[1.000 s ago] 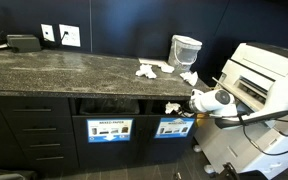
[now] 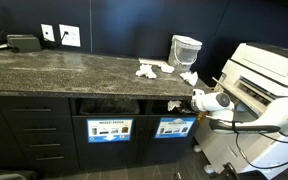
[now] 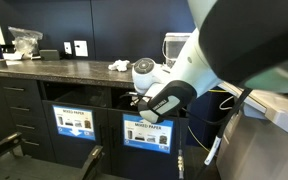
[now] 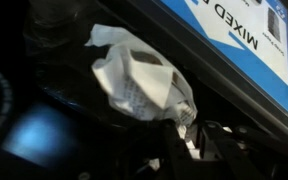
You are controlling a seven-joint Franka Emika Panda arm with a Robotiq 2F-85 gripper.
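A crumpled piece of white printed paper (image 4: pixel 144 82) with a dark patch fills the middle of the wrist view. My gripper is shut on its near end, and the rest of the paper sticks out past the fingers. In exterior view 1 the paper (image 2: pixel 174 104) shows pale at the open slot under the counter, to the left of my gripper (image 2: pixel 193 101). The mixed-paper label (image 4: pixel 246 32) runs along the upper right of the wrist view, beside the paper. In exterior view 2 the arm hides the fingers.
More crumpled paper (image 2: pixel 146 71) lies on the dark counter (image 2: pixel 74 72), near a grey bucket (image 2: pixel 185 50). Below the counter edge, the cabinet front has two labelled bins (image 2: pixel 109 130) with open slots. A white machine (image 2: pixel 259 85) stands close to the arm on the right.
The arm has shifted slightly, its forearm sitting a little lower. The pale paper stays near the slot beside the gripper. Things on the counter have not moved.
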